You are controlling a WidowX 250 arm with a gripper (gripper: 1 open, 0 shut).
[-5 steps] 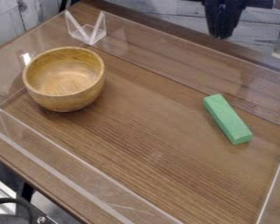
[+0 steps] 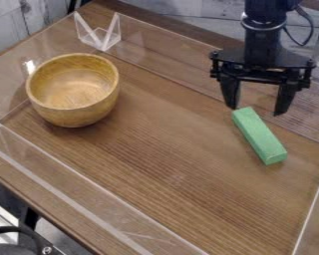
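Note:
My black gripper (image 2: pixel 255 96) hangs at the upper right, open, its two fingers spread wide just above and behind a green rectangular block (image 2: pixel 259 135). The block lies flat on the wooden table, angled toward the front right. Nothing shows between the fingers.
A round yellow wooden bowl (image 2: pixel 72 102) sits on the left. A clear angular object (image 2: pixel 99 36) stands at the back left. The middle and front of the table (image 2: pixel 149 189) are bare.
My gripper has come down from the top edge of the view toward the green block and is now sharp and near it. The block and bowl look unmoved.

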